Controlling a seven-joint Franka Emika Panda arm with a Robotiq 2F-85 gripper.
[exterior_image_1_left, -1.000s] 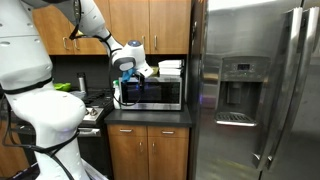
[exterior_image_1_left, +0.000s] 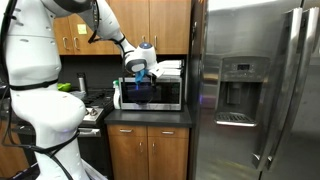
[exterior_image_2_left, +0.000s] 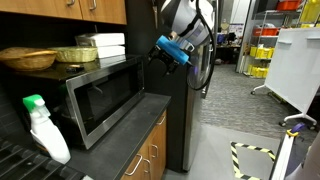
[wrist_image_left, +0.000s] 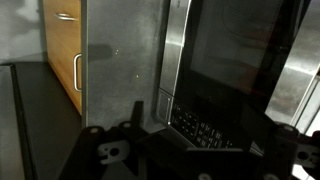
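A microwave (exterior_image_1_left: 168, 93) with a dark door and a silver frame stands on the black counter. In the wrist view its door (wrist_image_left: 235, 65) and button panel (wrist_image_left: 195, 123) lie tilted across the picture. My gripper is open, its dark fingers spread at the bottom edge with nothing visible between them. From the side, the gripper (exterior_image_2_left: 158, 62) appears at about the height of the microwave top, out in front of the unit. Contact with the microwave does not show.
A basket (exterior_image_2_left: 77, 54) and white boxes (exterior_image_2_left: 97, 40) sit on the microwave. A white bottle with a green cap (exterior_image_2_left: 48, 135) stands beside it. The counter (exterior_image_2_left: 125, 137) in front is bare. A steel fridge (exterior_image_1_left: 235, 120) stands to the right.
In exterior view 1, my hand has moved right over the last second. The microwave and the things around it look unmoved.
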